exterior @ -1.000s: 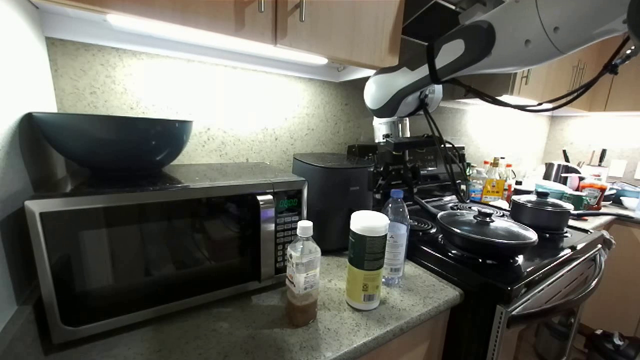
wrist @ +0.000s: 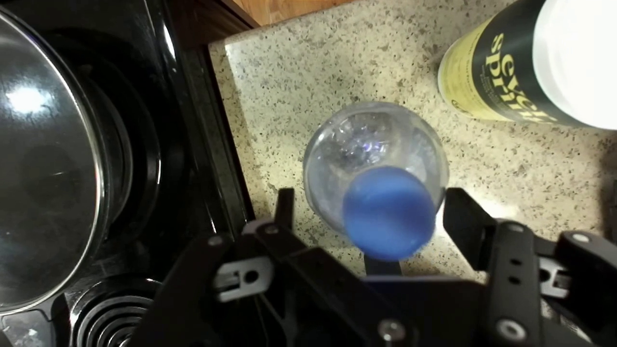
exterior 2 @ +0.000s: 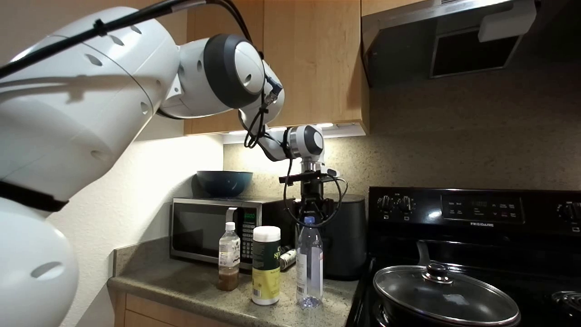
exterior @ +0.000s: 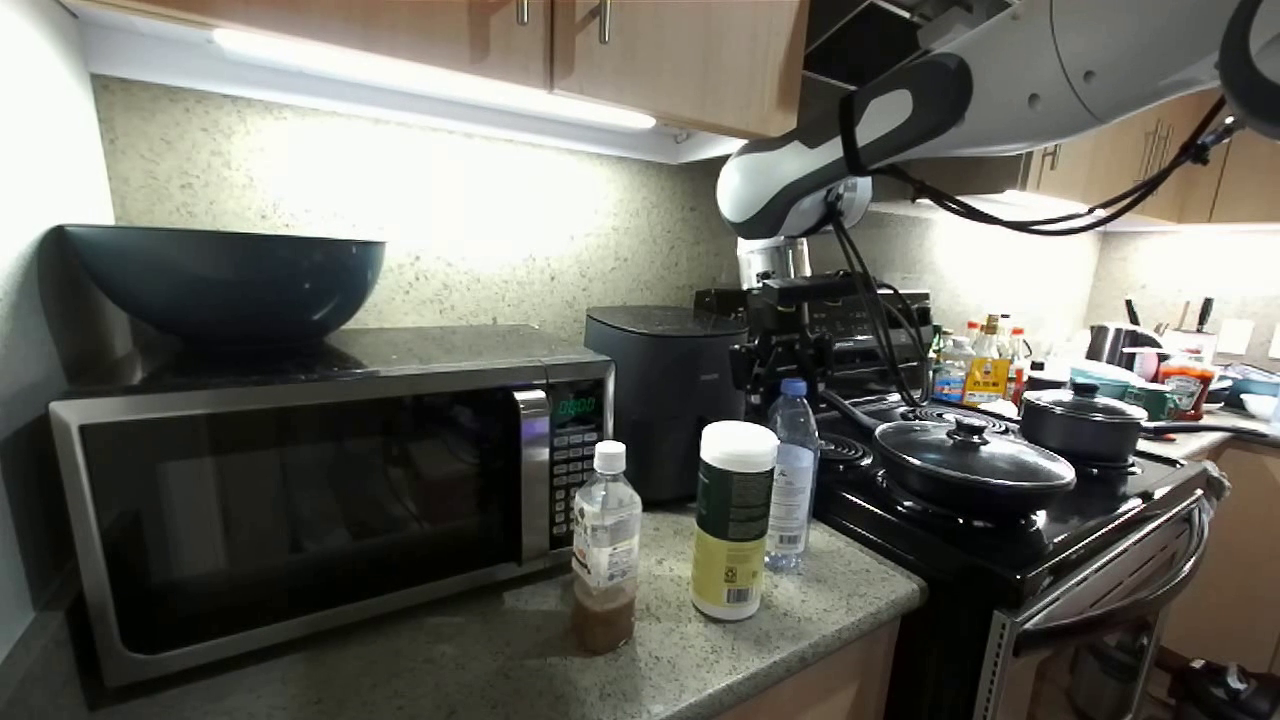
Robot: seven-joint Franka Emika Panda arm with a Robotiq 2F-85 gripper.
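Observation:
A clear plastic water bottle with a blue cap stands upright on the counter; in exterior view 1 the bottle is partly behind a wipes canister. My gripper points down over it, its dark fingers well apart, one on each side of the cap in the wrist view. No contact with the cap shows there. In exterior view 2 the gripper hangs just at the height of the bottle's cap; whether the cap lies within the fingers in depth is hard to tell.
The green and yellow wipes canister stands close beside the bottle, with a brown-liquid bottle farther left. A microwave and a black appliance are behind. The stove with a lidded pan borders the counter on the right.
The arm and gripper have shifted slightly left in exterior view 1. The bottle and the other items on the counter have stayed put.

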